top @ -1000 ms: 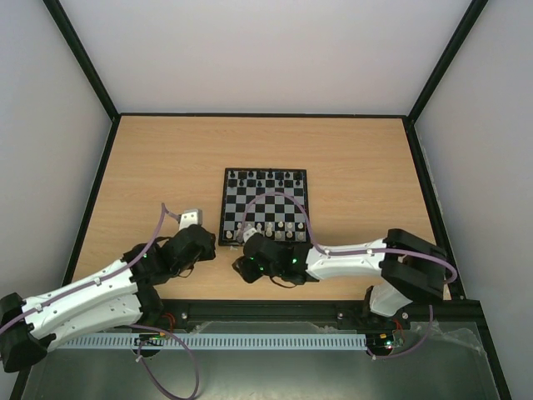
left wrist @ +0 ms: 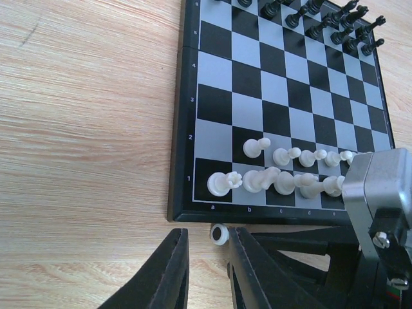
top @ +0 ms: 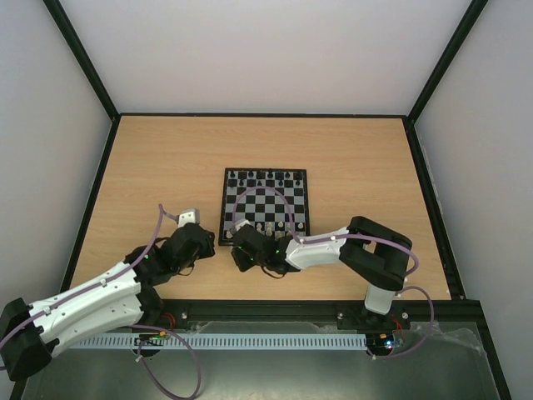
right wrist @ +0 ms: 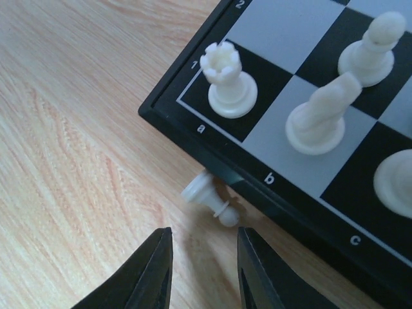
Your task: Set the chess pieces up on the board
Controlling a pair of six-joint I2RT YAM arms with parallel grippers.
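Observation:
A black-and-grey chessboard [top: 266,197] lies mid-table, with dark pieces [left wrist: 320,24] along its far side. White pieces stand near the front edge, including a rook [right wrist: 230,82] on the a1 corner. On the bare wood, against the front rim, a white pawn [right wrist: 208,198] is lying on its side. My right gripper is part open, its fingertips just short of that pawn and nothing between them. The left gripper hangs off the board's front-left corner with parted, empty fingers; the pawn's base shows beyond them.
In the left wrist view the right arm's dark gripper reaches in close along the board's front edge. Standing white pieces [left wrist: 312,187] crowd that side. The wood left of the board [left wrist: 90,129] is clear.
The right arm has shifted down and toward the back at the board's front edge, bringing its gripper to the front-left corner area. The left arm has barely moved.

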